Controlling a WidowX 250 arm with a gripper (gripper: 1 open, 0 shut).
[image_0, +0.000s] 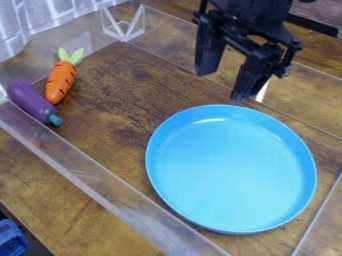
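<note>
My dark gripper (234, 55) hangs over the board at the upper right, above and behind a blue plate (230, 175). Its finger parts point downward; whether they are open or shut is unclear, and I see nothing clearly held. The plate is empty. A toy carrot (60, 78) and a purple toy eggplant (32, 103) lie at the left.
The wooden surface (127, 95) is clear between the vegetables and the plate. Clear plastic edging runs along the left side. A small blue object (8, 238) sits at the lower left corner.
</note>
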